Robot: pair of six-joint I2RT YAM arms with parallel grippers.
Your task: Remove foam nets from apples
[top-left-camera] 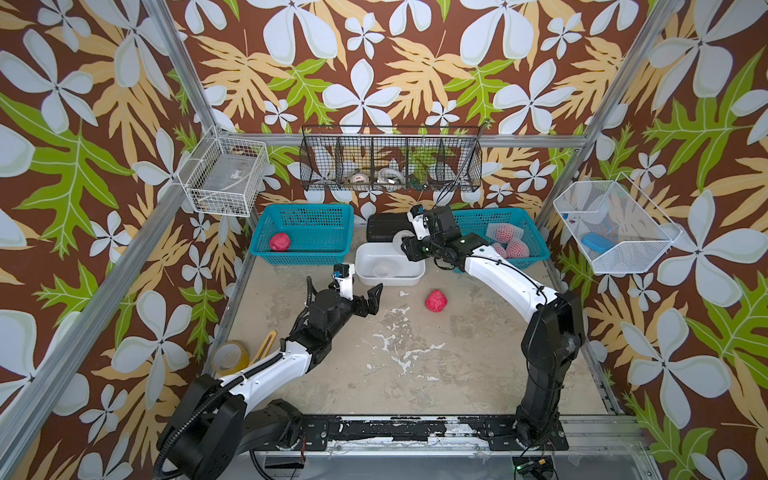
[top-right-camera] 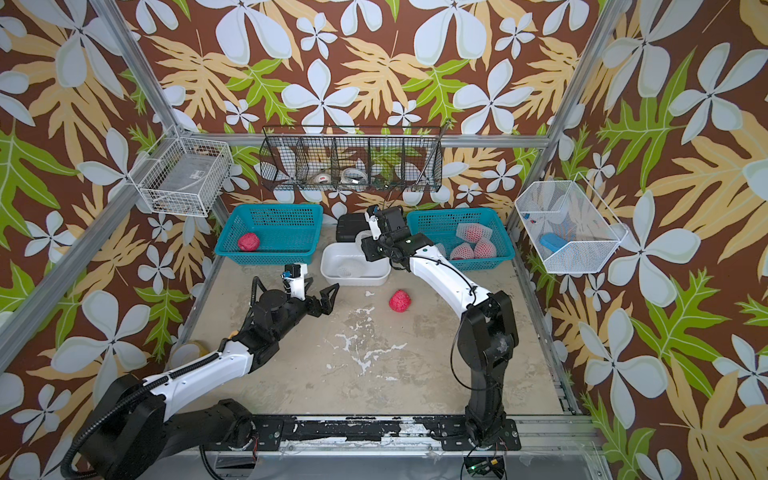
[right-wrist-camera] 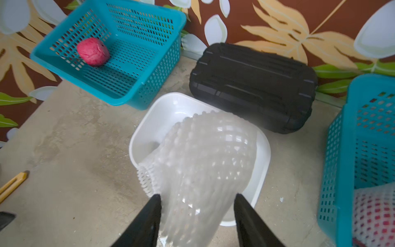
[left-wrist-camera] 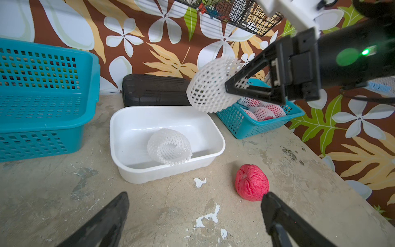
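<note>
A white foam net [right-wrist-camera: 214, 156] is at my right gripper, above the white tray [right-wrist-camera: 263, 181]. In the right wrist view the fingers stand partly apart with the net's narrow end between them; whether they grip it is unclear. Another white net [left-wrist-camera: 169, 146] lies in the tray. A bare red apple [left-wrist-camera: 251, 182] rests on the table, right of the tray's front. One more bare apple [top-left-camera: 279, 241] sits in the left teal basket [top-left-camera: 328, 254]. My left gripper [top-left-camera: 373, 298] is open and empty, in front of the tray.
Several netted apples [top-right-camera: 472, 242] are in the right teal basket [top-right-camera: 428, 214]. A black case [right-wrist-camera: 255, 86] lies behind the tray. A tape roll [top-left-camera: 231, 358] is at the table's left edge. The front middle of the table is clear.
</note>
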